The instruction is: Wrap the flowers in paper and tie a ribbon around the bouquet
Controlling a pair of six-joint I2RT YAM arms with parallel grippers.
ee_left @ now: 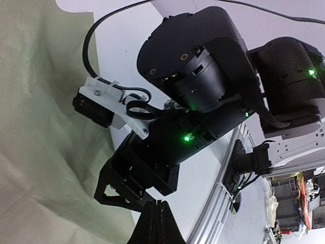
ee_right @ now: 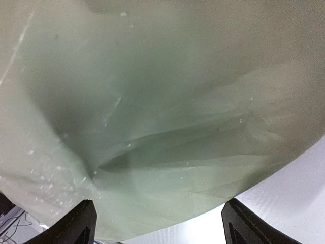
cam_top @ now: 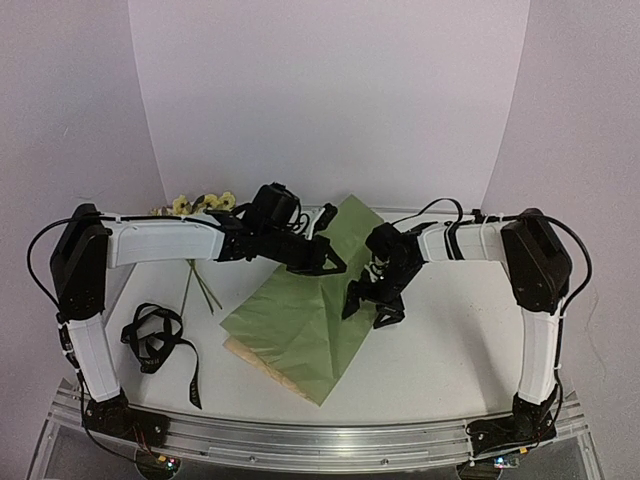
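A green wrapping paper sheet (cam_top: 285, 325) lies creased on the table, its tan underside showing along the lower left edge. Over its upper part is my left gripper (cam_top: 341, 265); the left wrist view shows its fingers (ee_left: 150, 229) together, with no paper visible between them. My right gripper (cam_top: 370, 314) is at the sheet's right edge, its fingers (ee_right: 76, 223) spread wide in the right wrist view. Yellow and white flowers (cam_top: 202, 204) lie at the back left, partly behind the left arm, stems (cam_top: 205, 288) pointing forward. A black ribbon (cam_top: 150, 350) lies loosely looped at the left.
Both grippers are close together near the middle of the sheet. Bare white table (cam_top: 440, 340) shows on the right and along the front. Walls enclose the back and sides, and a metal rail (cam_top: 310, 447) runs along the front edge.
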